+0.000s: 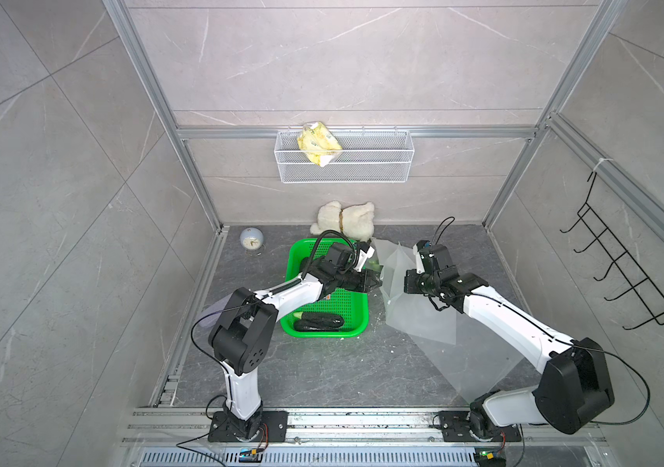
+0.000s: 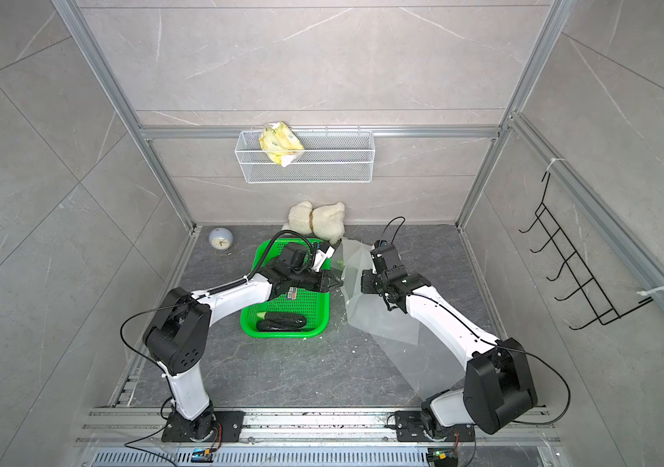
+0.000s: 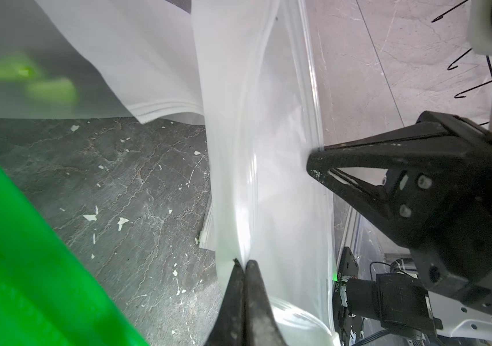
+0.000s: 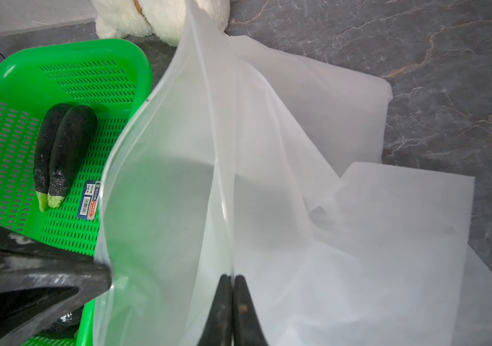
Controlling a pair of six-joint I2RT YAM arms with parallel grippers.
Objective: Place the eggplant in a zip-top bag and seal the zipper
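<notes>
A translucent zip top bag (image 1: 425, 319) hangs between my grippers, its zip edge (image 3: 313, 86) upright in the left wrist view. My left gripper is shut on one side of the bag's mouth, and my right gripper is shut on the other, film rising from its tips. In the left wrist view the right gripper's tips touch beside the zip edge. Dark eggplants (image 4: 73, 151) lie in the green basket (image 1: 361, 327), two at the front in the top views and two in the right wrist view.
A white plush toy (image 1: 355, 219) lies behind the basket, a round pale object (image 1: 251, 237) at back left. Further bag sheets (image 2: 417, 366) cover the right floor. A wire shelf (image 1: 370, 163) and a black hook rack (image 1: 619, 272) hang on the walls. The front middle floor is clear.
</notes>
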